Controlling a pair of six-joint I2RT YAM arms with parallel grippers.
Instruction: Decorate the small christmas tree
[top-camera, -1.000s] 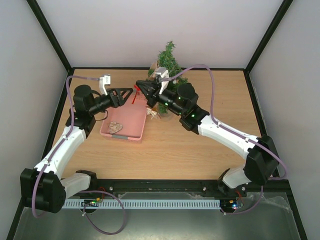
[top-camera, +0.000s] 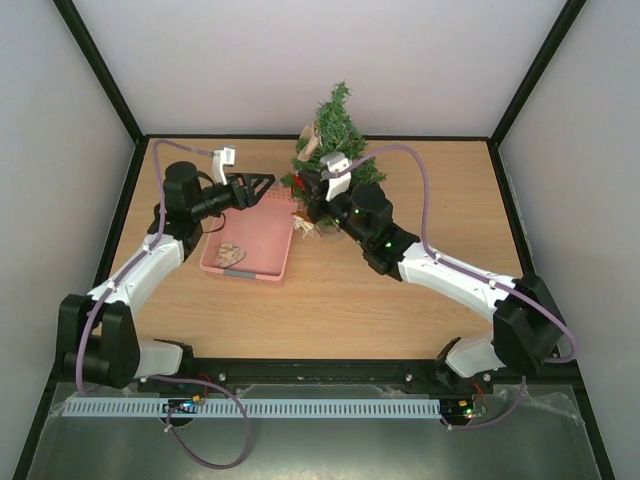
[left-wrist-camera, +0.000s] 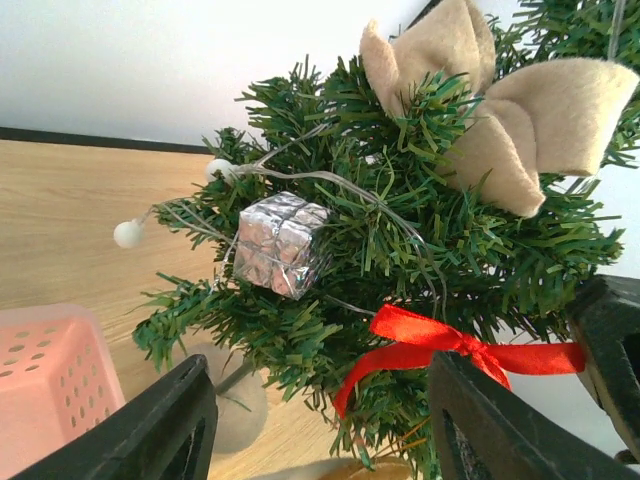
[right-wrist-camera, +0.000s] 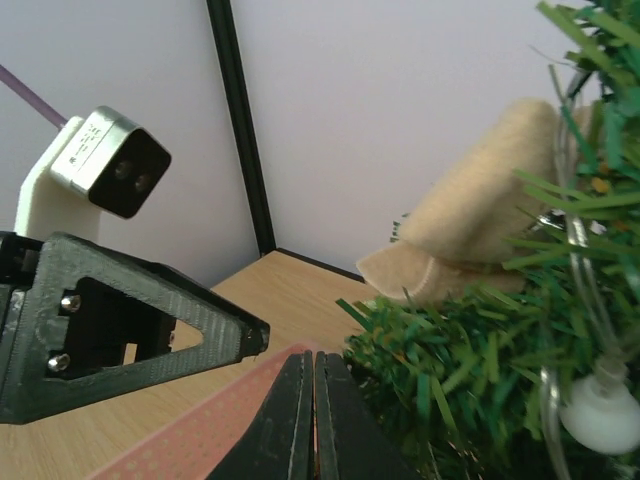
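The green Christmas tree (top-camera: 345, 135) stands at the back of the table. In the left wrist view its branches carry a silver gift box (left-wrist-camera: 280, 243), a beige bow (left-wrist-camera: 545, 120) and a light string with white bulbs (left-wrist-camera: 128, 233). A red ribbon bow (left-wrist-camera: 430, 335) lies against the lower branches. Its right end meets the fingertips of my right gripper, which is shut on it; the right wrist view does not show the ribbon. Left of the tree, my left gripper (top-camera: 262, 191) stands open and empty, facing the bow.
A pink basket (top-camera: 287, 245) sits below the left gripper, with a beige piece (top-camera: 229, 255) inside. Pale strands (top-camera: 304, 226) lie between basket and tree. Both grippers are close together; the table's right side is clear.
My right gripper has moved right, toward the tree, carrying the red bow from above the basket. The left gripper has shifted right.
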